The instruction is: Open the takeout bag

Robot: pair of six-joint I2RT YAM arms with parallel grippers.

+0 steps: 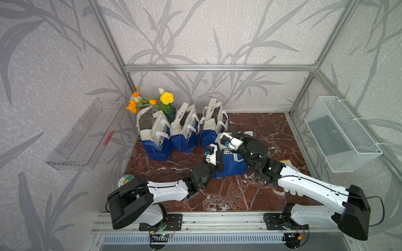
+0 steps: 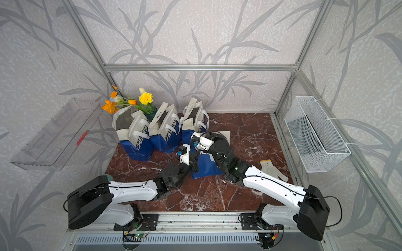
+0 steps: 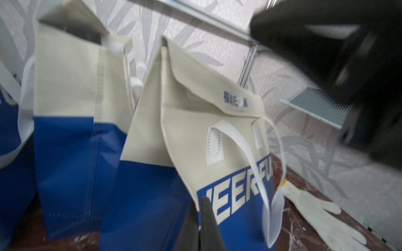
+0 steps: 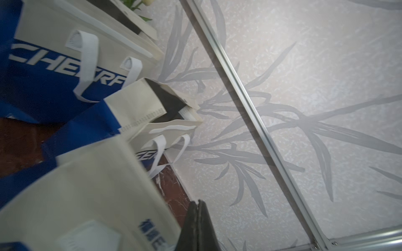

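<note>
The blue and cream takeout bag (image 3: 144, 200) stands with its printed flap (image 3: 234, 98) folded over the top. My left gripper is shut on the bag's near side edge, low in the left wrist view. In the right wrist view, my right gripper is shut with nothing between its fingers. The flap, blurred at lower left there, lies outside those fingers. Dark parts of the right gripper fill the upper right of the left wrist view, apart from the bag. From above, both arms partly cover the bag.
Several similar bags (image 1: 185, 133) with raised tops stand to the left, the nearest close to this bag. Flowers (image 1: 166, 98) are behind them. A white glove (image 3: 322, 217) lies to the right. Baskets (image 1: 343, 133) hang on both side walls, clear plastic on the left and white wire on the right. The table's back right is clear.
</note>
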